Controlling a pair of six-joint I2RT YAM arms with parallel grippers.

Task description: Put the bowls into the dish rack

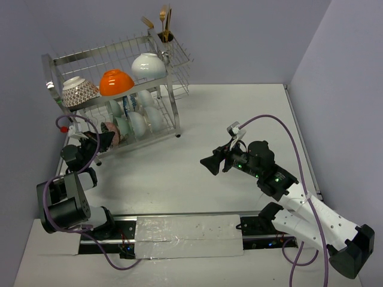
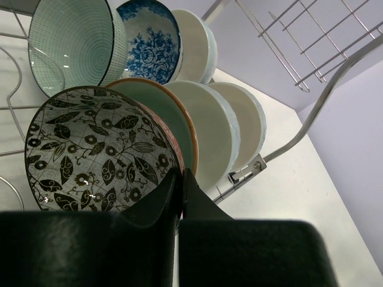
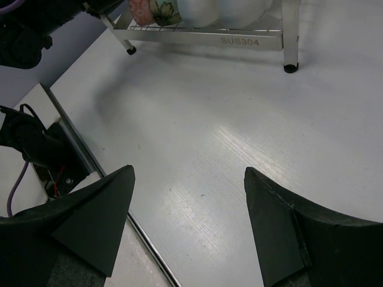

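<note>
At the lower tier of the dish rack [image 1: 136, 142], my left gripper [image 1: 109, 135] is shut on the rim of a floral patterned bowl [image 2: 96, 149], seen large in the left wrist view among upright green, blue-flowered and white bowls [image 2: 203, 131] in the slots. The top tier holds a patterned bowl [image 1: 79, 91], an orange bowl [image 1: 116, 82] and a white bowl [image 1: 148, 65], all upside down. My right gripper stands open over the bare worktop, nothing between its fingers.
A cutlery holder [image 1: 165, 37] with gold utensils sits at the rack's upper right. The worktop [image 1: 233, 107] is clear in the middle and right. Walls close in at the left, back and right.
</note>
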